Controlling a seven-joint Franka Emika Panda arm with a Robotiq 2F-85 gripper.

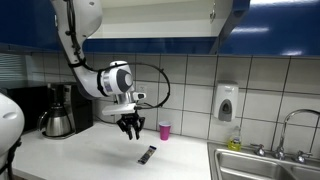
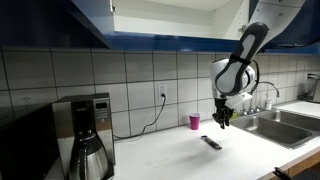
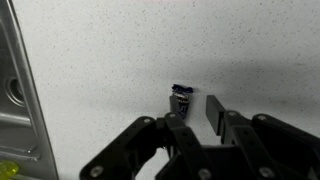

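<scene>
A small dark, elongated object lies on the white counter, and it also shows in exterior view 2 as a dark bar. Above the counter, to the left of this object in exterior view 1, hangs my gripper, pointing down. In the wrist view, the dark object lies below and is partly covered by one of the fingers. The gripper's fingertips look some way apart there, with pale counter visible in the gap. Whether anything sits deeper between them is hidden.
A magenta cup stands near the tiled wall. At the left is a coffee maker with a steel jug; to the right are a sink, a faucet and a soap bottle. Much of the counter is clear.
</scene>
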